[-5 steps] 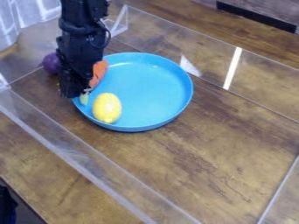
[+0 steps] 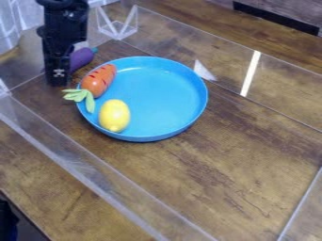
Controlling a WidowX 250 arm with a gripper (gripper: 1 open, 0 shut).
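The black gripper [image 2: 59, 68] hangs at the upper left, beside a purple eggplant-like object [image 2: 81, 58], partly hidden by it; whether it is open is unclear. A blue plate [image 2: 164, 94] holds an orange toy carrot [image 2: 100, 78] with green leaves at its left rim and a yellow lemon [image 2: 115, 116] lower down, both apart from the gripper.
The wooden table [image 2: 227, 169] is clear to the right and below the plate. Transparent strips or panels cross the left and right sides.
The gripper has moved left and up, away from the carrot, uncovering more of it and now partly covering the purple object's side.
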